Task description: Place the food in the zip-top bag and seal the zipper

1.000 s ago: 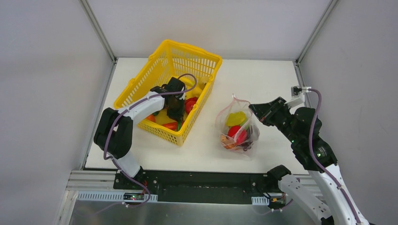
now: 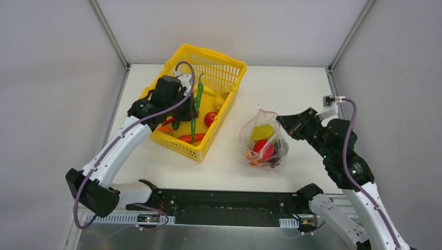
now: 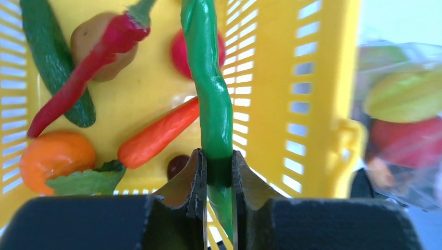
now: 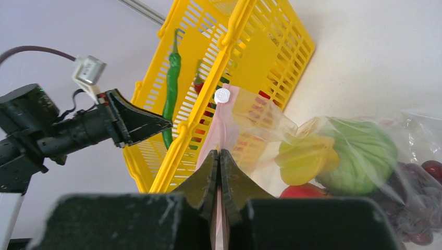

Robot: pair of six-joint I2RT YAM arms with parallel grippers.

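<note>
My left gripper is shut on a long green pepper point(image 3: 208, 104), holding it above the yellow basket point(image 2: 213, 151), which holds a red chili point(image 3: 78, 78), cucumber point(image 3: 78, 112), carrot point(image 3: 151, 135), tomato point(image 2: 210, 117) and other food. The clear zip top bag point(image 2: 263, 146) stands on the table, holding a yellow starfruit point(image 4: 302, 161), green cabbage point(image 4: 359, 151), grapes point(image 4: 422, 208) and a red item point(image 2: 265, 151). My right gripper is shut on the bag's pink zipper edge at its top.
The white table point(image 2: 292, 83) is clear behind the bag and between bag and basket at the front. Walls enclose the sides and back.
My left gripper has risen out of the basket and moved left with the green pepper in it. The right arm and the bag have stayed in place.
</note>
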